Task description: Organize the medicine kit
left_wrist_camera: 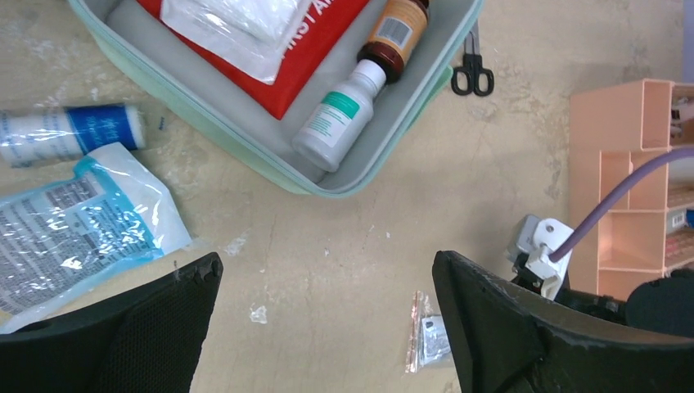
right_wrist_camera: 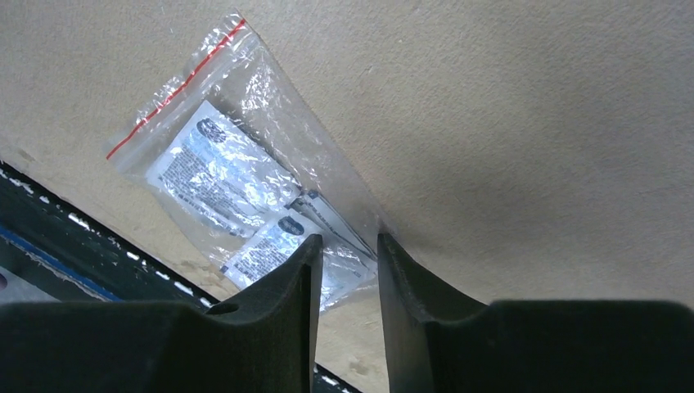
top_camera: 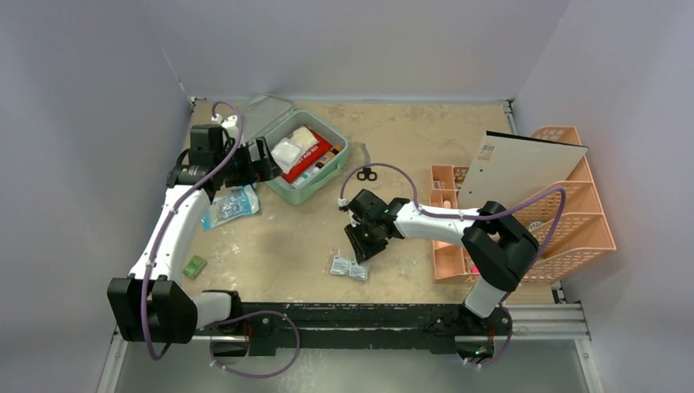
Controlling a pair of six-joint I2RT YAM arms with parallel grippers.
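Note:
A clear zip bag (right_wrist_camera: 180, 172) of white sachets lies flat near the table's front edge. My right gripper is low over its end, fingers part open with plastic and a sachet between and beneath them; whether they grip is unclear. The green kit box (top_camera: 299, 196) holds a red pack (left_wrist_camera: 278, 90), white packets, a white bottle (left_wrist_camera: 331, 123) and a brown bottle (left_wrist_camera: 399, 31). My left gripper stands open near the box's left side, above a blue-and-white pouch (left_wrist_camera: 74, 237), with a roll-like item (left_wrist_camera: 74, 131) beside it.
An orange organizer (top_camera: 581, 225) with a white board (top_camera: 511, 172) occupies the right. Black scissors (top_camera: 367, 173) lie right of the box, a small green item (top_camera: 195, 266) at the front left. The centre of the table is fairly clear.

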